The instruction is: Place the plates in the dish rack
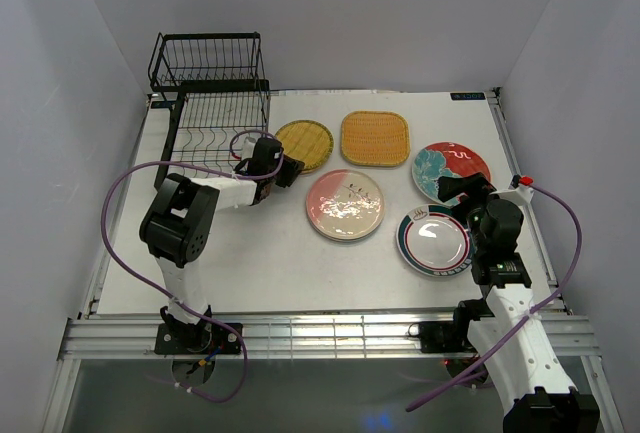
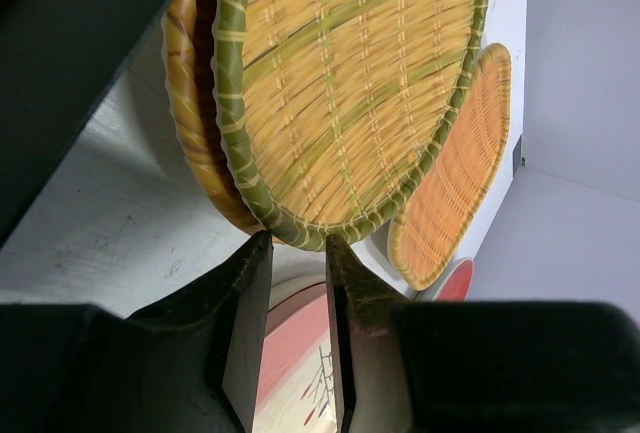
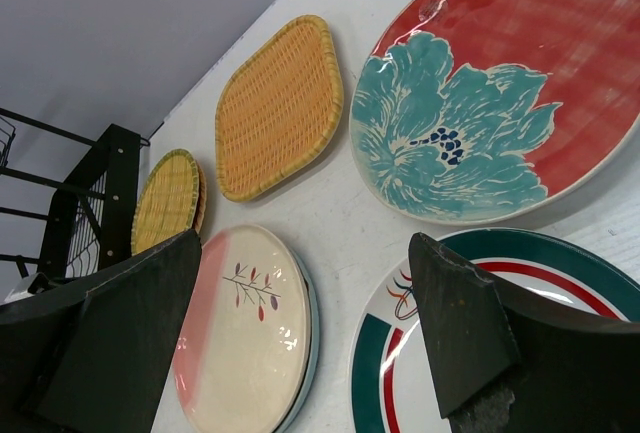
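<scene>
My left gripper is at the near edge of a stack of round woven plates (image 1: pixel 305 138) beside the black dish rack (image 1: pixel 210 113); its fingers look partly apart at the green rim, and whether they grip it I cannot tell. My right gripper stands open above the right side, over the red-and-teal plate (image 1: pixel 450 158) and the green-rimmed plates (image 1: pixel 435 241). A pink-and-cream plate stack (image 1: pixel 343 203) sits in the middle, with an orange woven tray (image 1: pixel 375 138) behind it.
The rack occupies the back left, right against the left gripper. The front of the white table (image 1: pixel 300 283) is clear. Grey walls enclose the back and both sides.
</scene>
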